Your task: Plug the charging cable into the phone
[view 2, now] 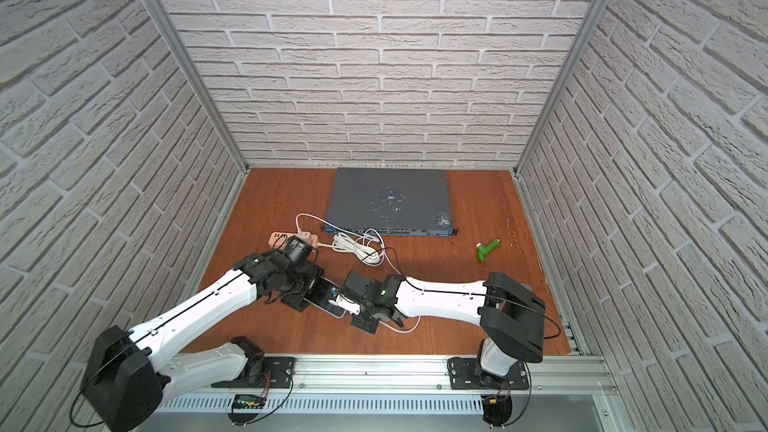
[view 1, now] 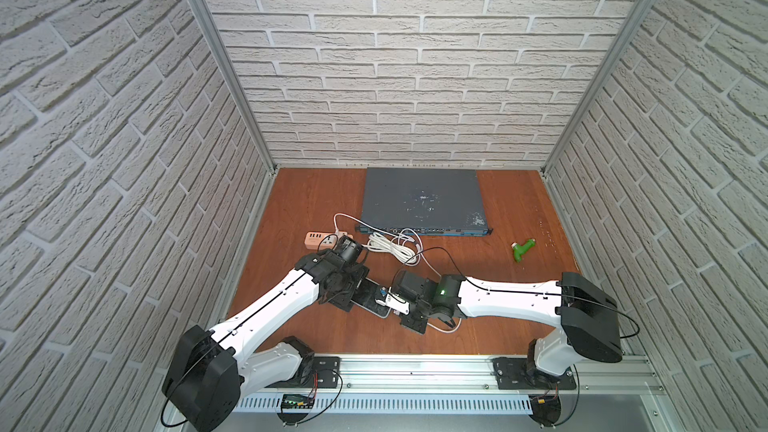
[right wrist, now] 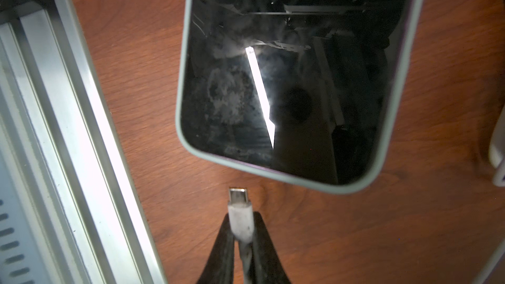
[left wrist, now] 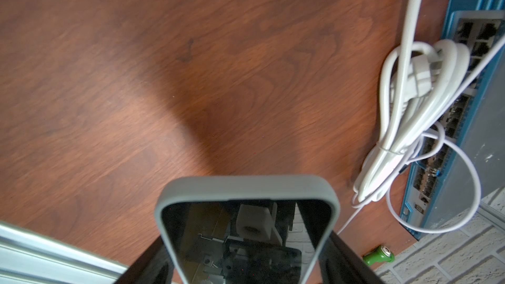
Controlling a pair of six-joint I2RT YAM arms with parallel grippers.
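Note:
The phone (right wrist: 294,94), dark-screened in a pale grey-green case, is held over the table with my left gripper shut on its sides. The phone's far end (left wrist: 247,179) faces the camera in the left wrist view. Across from its lower edge in the right wrist view, my right gripper is shut on the white charging cable plug (right wrist: 240,218). The plug's metal tip (right wrist: 238,195) points toward that edge, left of its middle, with a gap of bare table showing between. I cannot make out the port.
Behind the arms lie a coiled white cable (view 1: 390,246), a pinkish power strip (view 1: 321,241) and a dark switch box (view 1: 424,200). A green object (view 1: 523,249) rests at the right. The metal table edge (right wrist: 100,126) runs close beside the right gripper.

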